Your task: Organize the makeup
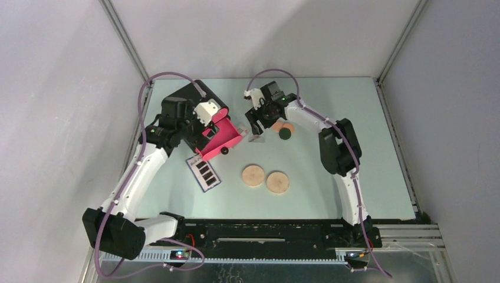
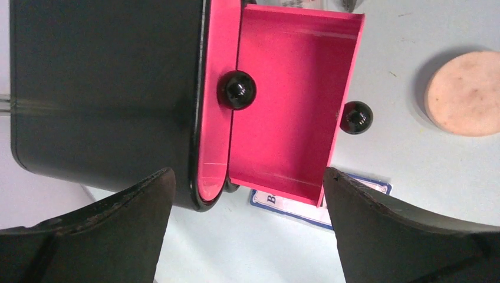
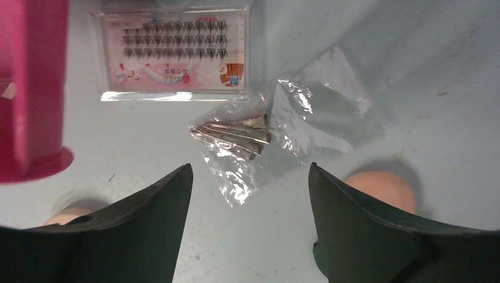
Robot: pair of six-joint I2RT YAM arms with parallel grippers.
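A black makeup box has its pink drawer pulled out and empty. Over that drawer, my left gripper stands open with nothing between its fingers. A clear plastic bag holding several small metal tweezer-like pieces lies flat on the table. My right gripper is open above the bag, apart from it. Beside the bag is a clear case of false lashes. Below the drawer a blue-edged palette lies on the table, partly hidden in the left wrist view.
Two round makeup puffs lie at the front middle of the table. Peach round puffs and a dark green round item sit right of the bag. The table's right side is clear apart from the right arm.
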